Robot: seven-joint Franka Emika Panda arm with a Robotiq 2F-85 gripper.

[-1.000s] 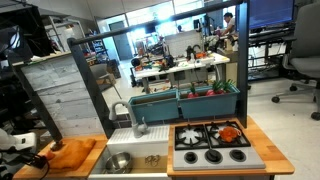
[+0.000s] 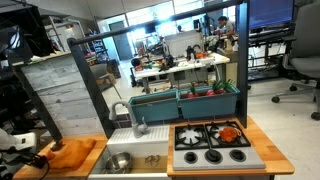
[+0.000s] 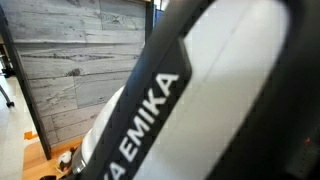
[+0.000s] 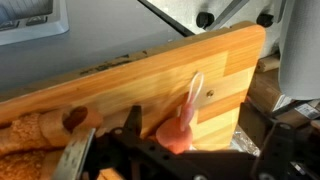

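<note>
My gripper stands open over the wooden counter (image 4: 150, 82), its dark fingers apart on either side of the frame. Between and below them lies a small red-pink object (image 4: 175, 136) with a pale loop or handle; my gripper's body hides part of it. An orange cloth (image 4: 28, 132) lies bunched at the left of the wrist view. In exterior view 1 the same orange cloth (image 2: 72, 153) is at the counter's left end, close to the white arm. The red-pink object cannot be made out there, and the arm blocks most of exterior view 2.
A sink (image 2: 119, 161) with a faucet is right of the cloth. Farther right stands a stove (image 2: 213, 146) with an orange-red item (image 2: 230, 133) on it. Blue bins (image 2: 155, 110) line the back. A wooden-plank wall (image 3: 78, 65) bounds one side.
</note>
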